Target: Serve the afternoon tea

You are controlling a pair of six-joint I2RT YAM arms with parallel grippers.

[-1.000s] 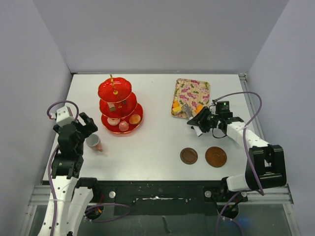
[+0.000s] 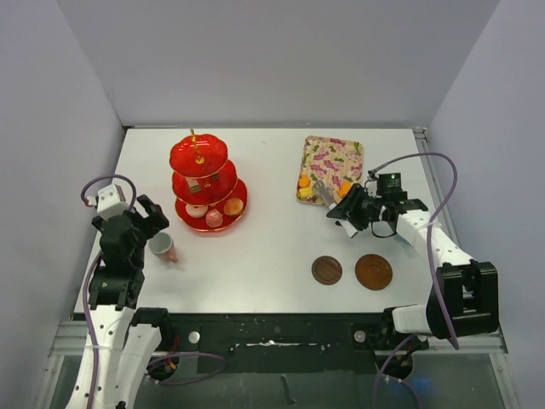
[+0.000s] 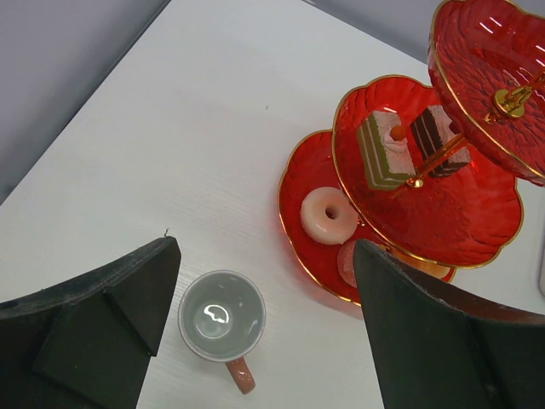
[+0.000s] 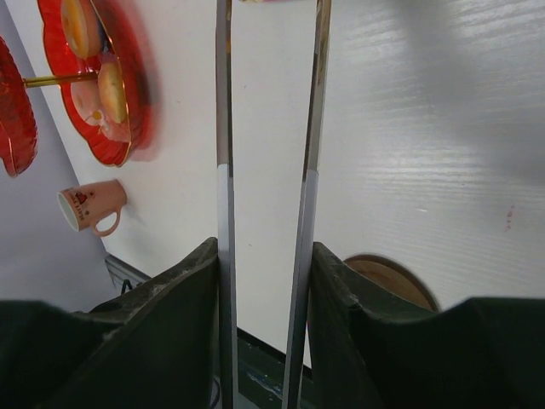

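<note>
The red three-tier stand [image 2: 210,181] holds cake slices [image 3: 385,162] and round pastries [image 3: 329,215]. A cup [image 3: 220,313] stands below it, beside my open left gripper. A floral tray [image 2: 331,158] with yellow-orange items [image 2: 306,190] lies at the back right. Over its front edge, my right gripper [image 2: 333,198] holds a pair of long tongs, their arms [image 4: 304,221] close to each other; their tips are cut off in the right wrist view, and what is between them is hidden.
Two brown coasters [image 2: 327,269] [image 2: 373,271] lie at the front right. The middle of the white table is clear. Walls bound the back and sides.
My right arm and gripper have shifted very slightly. The left arm has not moved.
</note>
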